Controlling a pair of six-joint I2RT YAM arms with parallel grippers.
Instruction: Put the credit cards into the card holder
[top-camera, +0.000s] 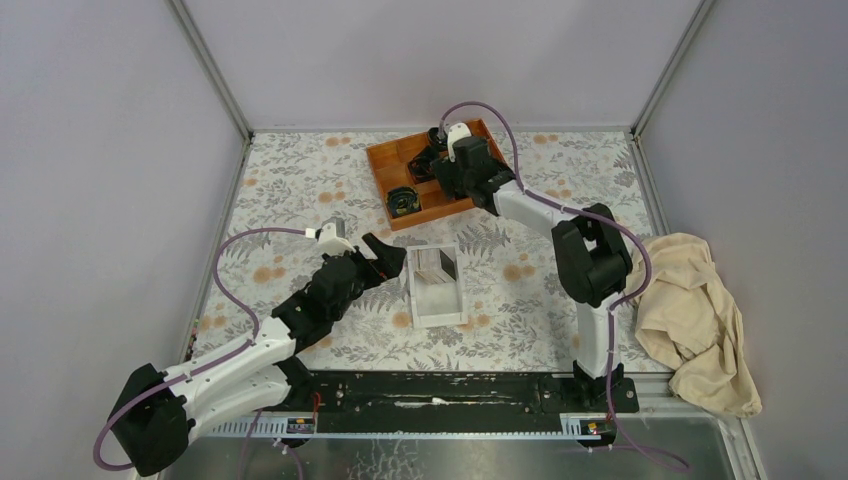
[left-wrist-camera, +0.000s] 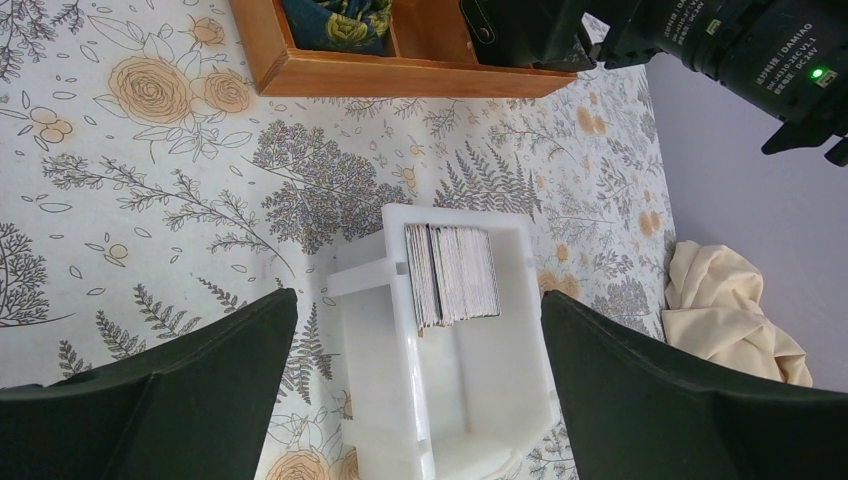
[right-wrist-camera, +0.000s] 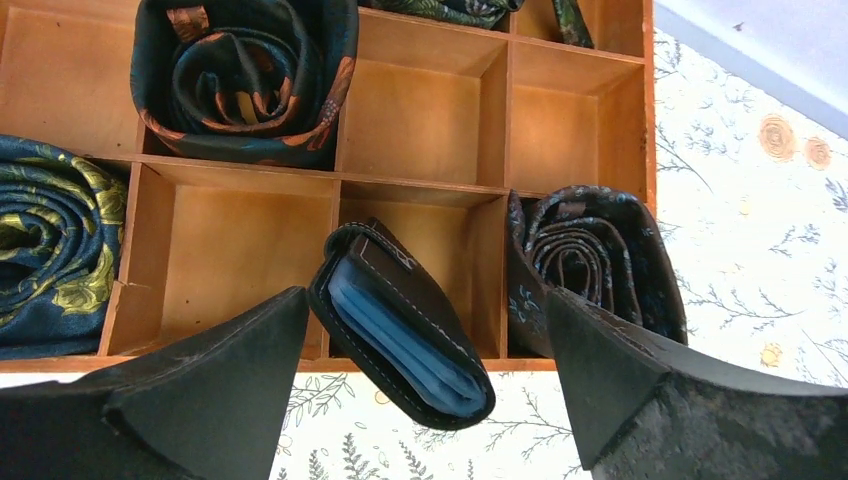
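Observation:
A dark card holder (right-wrist-camera: 400, 290) with blue sleeves leans in one compartment of the wooden box. In the right wrist view it lies between the wide-apart fingers of my right gripper, which is open and above the box. The credit cards (left-wrist-camera: 453, 275) stand on edge, packed together at the far end of a white tray (top-camera: 438, 318). My left gripper is open with nothing in it, just left of the tray in the top view. From above, my right gripper hides the card holder.
The wooden box (top-camera: 392, 160) is divided into compartments, several with rolled dark ties (right-wrist-camera: 235, 80). One rolled tie (right-wrist-camera: 590, 250) sits close to the right gripper's right finger. A beige cloth (top-camera: 690, 320) lies at the right. The patterned surface left of the box is clear.

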